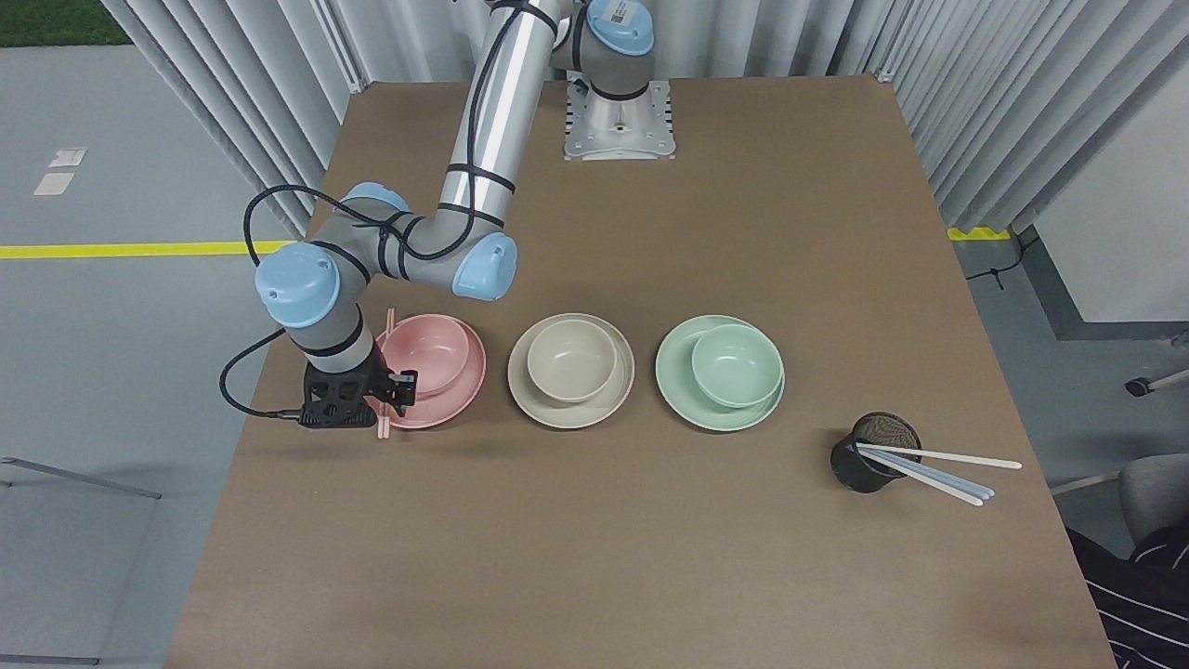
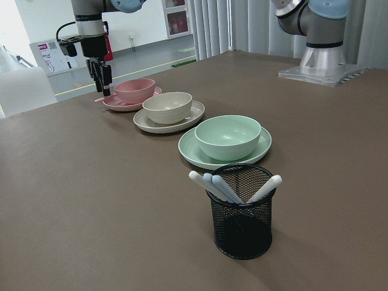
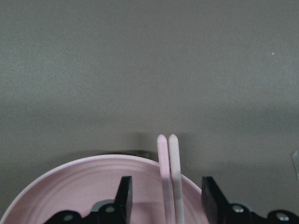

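My gripper is open, its two black fingers on either side of a pair of pale pink chopsticks (image 3: 164,182), none touching them visibly. The chopsticks rest across the left side of the pink plate (image 1: 451,403), beside the pink bowl (image 1: 435,347). In the front view the gripper (image 1: 385,396) is low over the plate's near-left side; its tips are partly hidden by its housing.
A beige bowl (image 1: 570,359) and green bowl (image 1: 736,362) sit on matching plates to the right. A black mesh cup (image 2: 241,230) holds several light chopsticks. The table's front (image 1: 624,557) is clear.
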